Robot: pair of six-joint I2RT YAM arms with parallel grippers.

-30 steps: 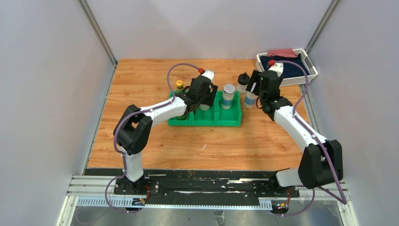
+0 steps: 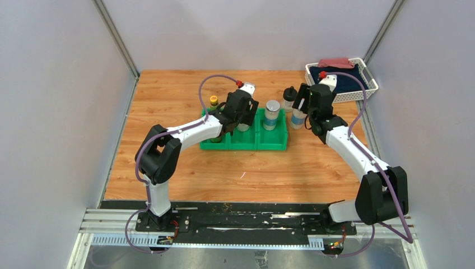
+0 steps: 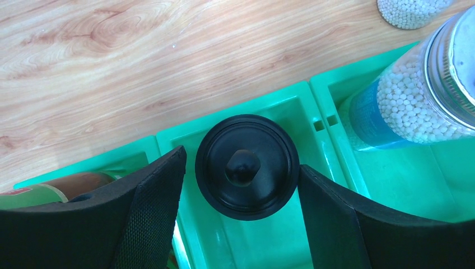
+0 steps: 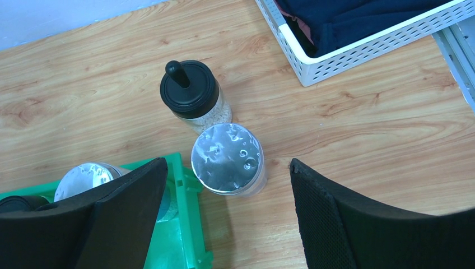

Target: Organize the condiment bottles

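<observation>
A green three-compartment organizer [image 2: 271, 143] holds a yellow-capped bottle [image 2: 213, 101] on the left, a black-lidded shaker [image 3: 246, 168] in the middle and a silver-lidded jar [image 2: 271, 117] on the right. My left gripper is open over the middle shaker, fingers either side of its lid. Outside the organizer's right end stand another silver-lidded jar [image 4: 227, 157] and a black-lidded bottle [image 4: 190, 92] behind it. My right gripper hangs open above that jar, its fingers apart on both sides.
A white basket [image 4: 369, 47] with dark and pink cloth sits at the back right. The front and left of the wooden table [image 2: 241, 176] are clear. Walls border the table at back and sides.
</observation>
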